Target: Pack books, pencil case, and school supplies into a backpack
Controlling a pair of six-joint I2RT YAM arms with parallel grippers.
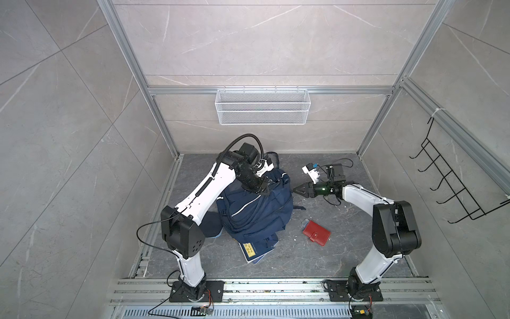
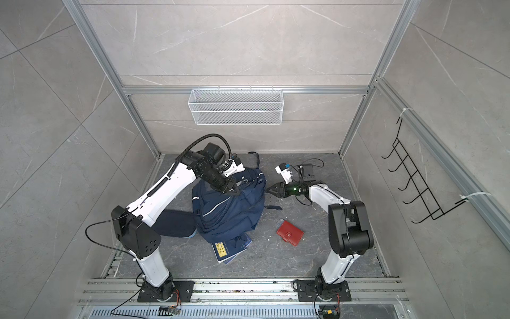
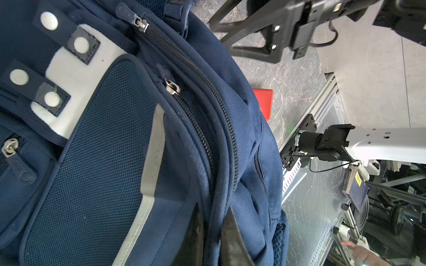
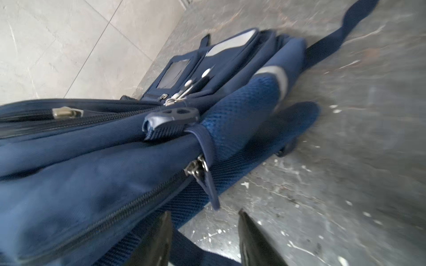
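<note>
A navy backpack (image 1: pixel 255 207) lies on the grey floor, books (image 1: pixel 249 250) partly under its lower end. My left gripper is shut on the backpack's zipped fabric edge, over the bag in both top views. My right gripper is open beside the bag's right side; in the right wrist view a zipper pull (image 4: pixel 199 173) hangs above and between its fingers. A red pencil case or wallet (image 1: pixel 316 231) lies right of the bag.
A dark flat item (image 2: pixel 170 223) lies left of the backpack. A white wire basket (image 1: pixel 262 106) hangs on the back wall, black hooks (image 1: pixel 451 191) on the right wall. Bare floor surrounds the red item.
</note>
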